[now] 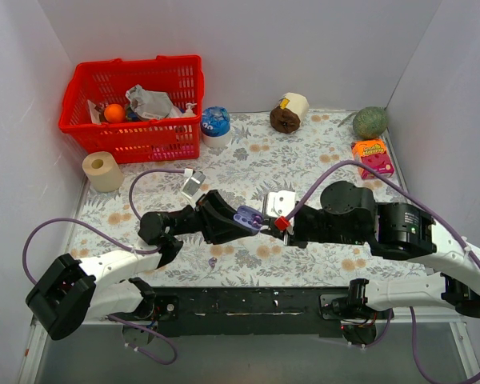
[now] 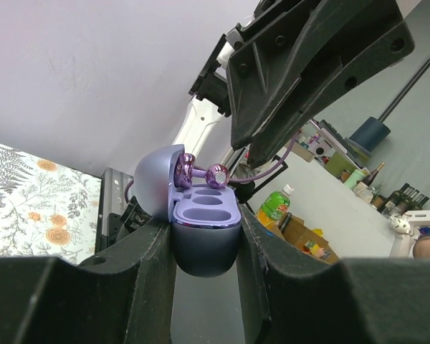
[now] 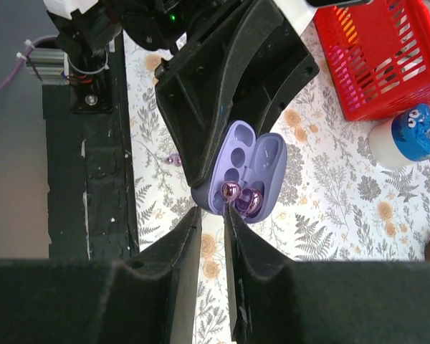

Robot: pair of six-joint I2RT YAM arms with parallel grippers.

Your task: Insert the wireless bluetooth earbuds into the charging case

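The lavender charging case (image 2: 206,244) stands with its lid raised, my left gripper (image 1: 236,226) shut on its body. A shiny purple earbud (image 2: 216,175) lies tipped across the hinge side, half against the lid, not seated in a hollow. From the right wrist view the same earbud (image 3: 231,190) shows at the lower end of the case, below empty hollows. My right gripper is open by a narrow gap with nothing between its fingers; one fingertip is close to the earbud. In the left wrist view its fingers (image 2: 301,79) hang above the case. Another purple earbud (image 1: 213,262) lies on the table.
At the back left stands a red basket (image 1: 132,144), with a blue-lidded jar (image 1: 216,126) beside it. A paper roll (image 1: 102,171), brown-and-white item (image 1: 288,114), snack box (image 1: 373,158) and green melon (image 1: 370,122) line the edges. The middle of the flowered cloth (image 1: 248,176) is partly hidden by my grippers and the case.
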